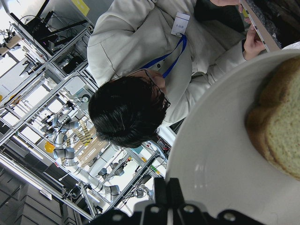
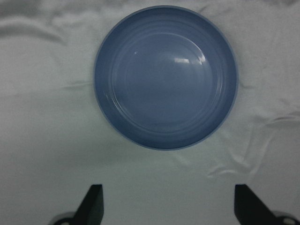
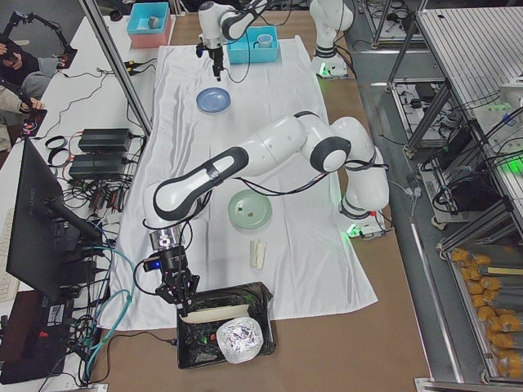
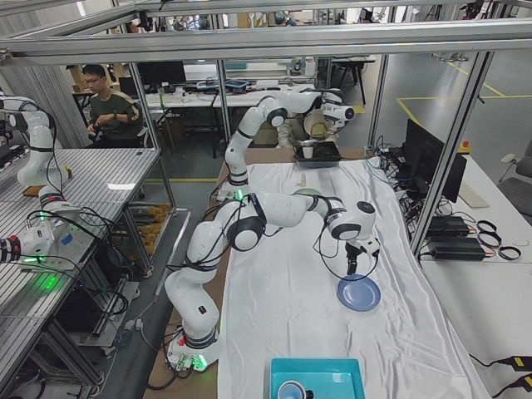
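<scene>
A white plate (image 3: 212, 314) with a slice of bread (image 1: 276, 117) on it is held by my left gripper (image 3: 185, 299) over the black crate (image 3: 196, 351); the bread fills the right of the left wrist view, and the plate appears edge-on in the camera left view. A foil-covered round item (image 3: 240, 339) is in the crate. My right gripper is open and empty above the white cloth, beside a blue plate (image 2: 164, 84) that is centred in the upper part of the right wrist view.
A green plate (image 3: 249, 209) and a pale strip-like item (image 3: 257, 254) lie on the cloth near the left arm. A blue bin (image 4: 316, 370) with a cup stands at the other end. A monitor and cables line one side. A person (image 1: 126, 112) is close by.
</scene>
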